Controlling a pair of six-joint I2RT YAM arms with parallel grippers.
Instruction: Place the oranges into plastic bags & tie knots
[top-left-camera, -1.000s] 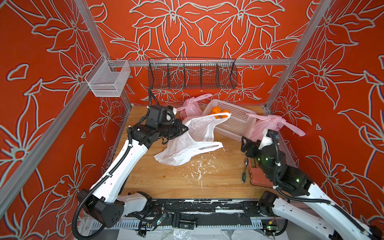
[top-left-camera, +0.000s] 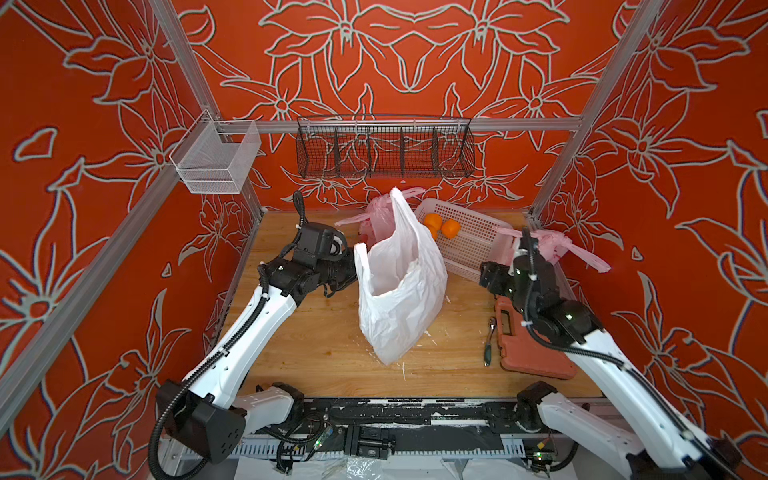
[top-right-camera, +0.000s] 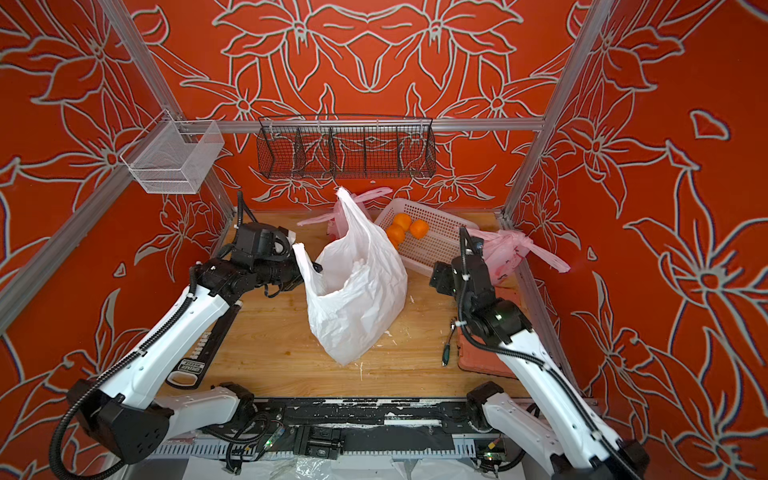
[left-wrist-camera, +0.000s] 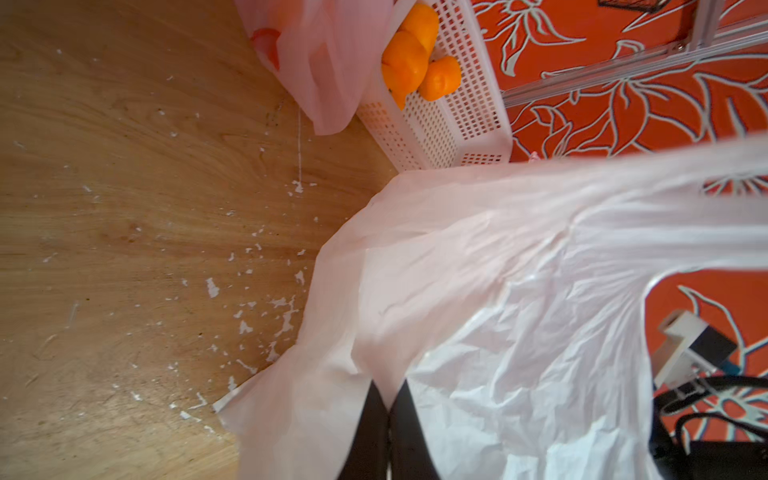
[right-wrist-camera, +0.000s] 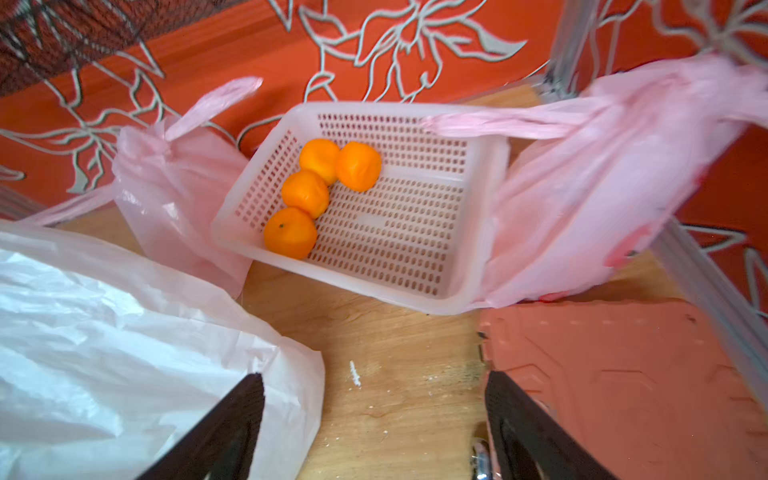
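My left gripper is shut, with a fold of the white plastic bag (left-wrist-camera: 480, 336) pinched at its fingertips. The bag (top-left-camera: 404, 296) hangs over the middle of the table, its mouth gaping upward and one handle peak standing up. Nothing lies between the fingers of my right gripper, which is open to the right of the bag. Several oranges (right-wrist-camera: 305, 193) are clustered at the left end of the white perforated basket (right-wrist-camera: 460, 276). Whether the white bag contains anything cannot be seen.
Knotted pink bags flank the basket: one on the left (right-wrist-camera: 180, 188), another on the right (right-wrist-camera: 592, 184). An orange-red case (top-left-camera: 532, 344) and a screwdriver-like tool (top-left-camera: 488, 344) occupy the right front. Bare wood (top-left-camera: 312, 352) is free at left front.
The white bag went from spread out sideways to hanging upright with its mouth open. My left arm has swung back left; the right gripper has let the bag go.
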